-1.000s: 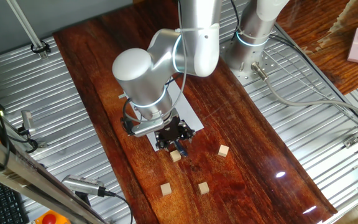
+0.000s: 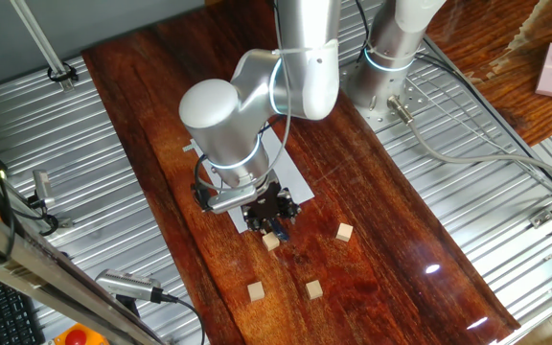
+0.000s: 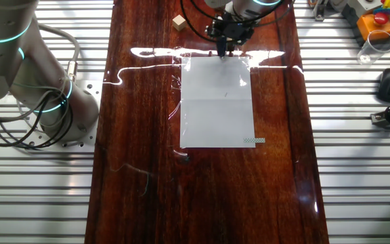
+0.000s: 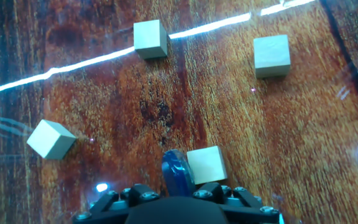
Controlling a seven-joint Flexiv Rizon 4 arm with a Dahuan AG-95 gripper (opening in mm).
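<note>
My gripper (image 2: 274, 213) is low over the wooden table, pointing down beside a small pale wooden block (image 2: 270, 241). A dark blue, glossy, elongated object (image 4: 176, 172) sticks out from under the gripper in the wrist view, with the block (image 4: 207, 165) close to its right side. Its near end is hidden behind the gripper's dark body. Whether the fingers grip this blue object or stand around it cannot be made out. Three other wooden blocks lie apart on the table: one (image 4: 51, 139) at left, one (image 4: 150, 39) at top centre, one (image 4: 271, 56) at upper right.
A white sheet of paper (image 3: 217, 102) lies flat on the table under the arm, with a small patterned strip (image 3: 254, 140) at one corner. Bare wood surrounds the blocks. Slatted metal surfaces (image 2: 127, 192) flank the table, and a camera (image 2: 129, 285) stands at one side.
The arm and gripper have shifted slightly towards the lower right in exterior view 1, closer to the blue object and nearby block. The blocks have stayed put.
</note>
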